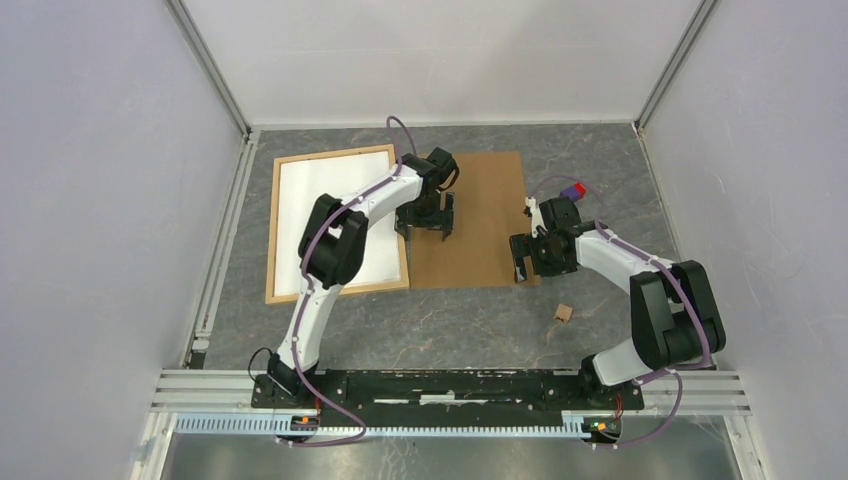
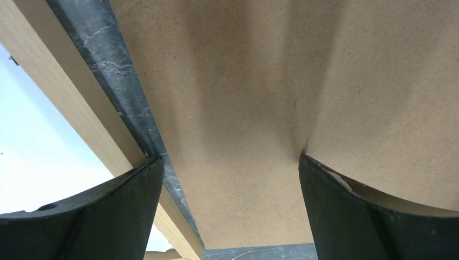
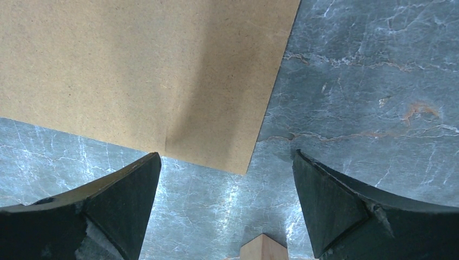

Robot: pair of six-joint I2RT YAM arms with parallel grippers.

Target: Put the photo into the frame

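Observation:
On the left of the table lies a light wooden frame (image 1: 271, 240) with a white inside (image 1: 310, 190). Right beside it is a flat brown board (image 1: 470, 262), a narrow strip of table showing between the two in the left wrist view. My left gripper is open low over the board's left part, one finger (image 2: 124, 200) at the frame's side rail and the other above the board. Over the board's near right corner, my right gripper stands open with nothing between its fingers. No separate photo picture shows in any view.
A small wooden block (image 1: 564, 313) lies near the front right, below the board's corner. A red and blue block (image 1: 573, 191) sits behind my right arm. The front middle of the table is clear.

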